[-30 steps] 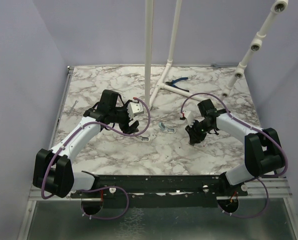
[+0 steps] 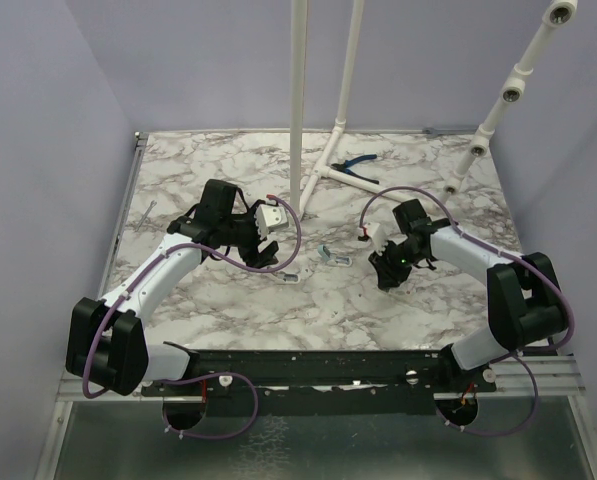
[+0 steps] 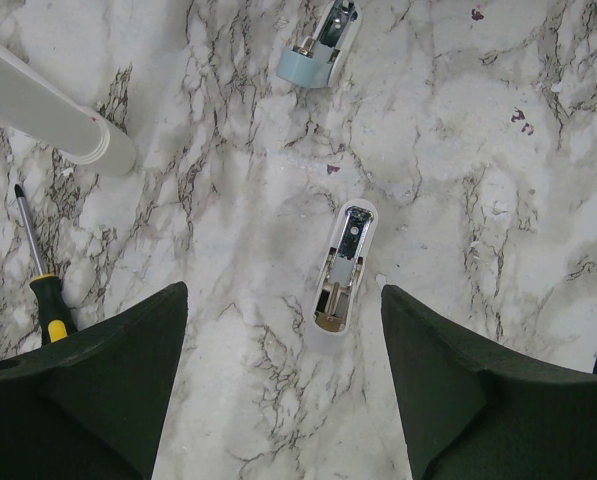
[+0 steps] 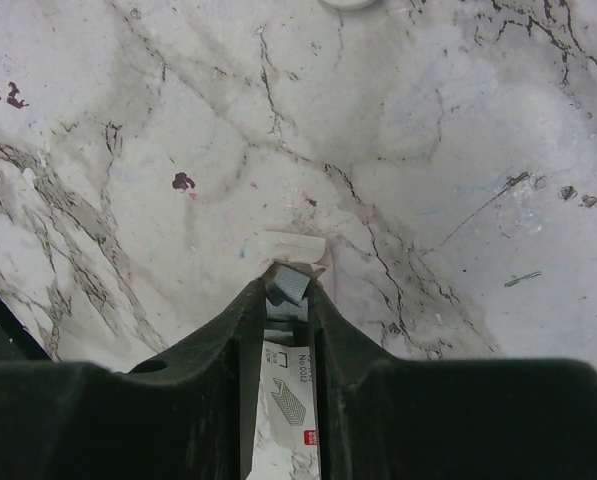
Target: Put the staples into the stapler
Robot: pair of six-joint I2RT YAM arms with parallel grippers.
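My right gripper is at the staple box (image 4: 291,395), its fingers close together at the box's torn-open end. A small grey block of staples (image 4: 292,284) sits tilted between the fingertips; whether they grip it cannot be made out. Below my left gripper, which is open and empty, a pale stapler (image 3: 346,262) lies on the marble top with its metal channel facing up. A second stapler, with a light teal end (image 3: 305,69), lies farther off; in the top view this teal stapler (image 2: 335,258) is between the two arms.
A yellow-and-black screwdriver (image 3: 48,300) lies left of the pale stapler. White pipes (image 2: 323,170) stand at the back, with blue-handled pliers (image 2: 353,162) beside them. Bare marble (image 2: 328,315) lies in front of the staplers.
The right gripper has shifted very slightly at its spot. The left arm and both staplers stay where they were.
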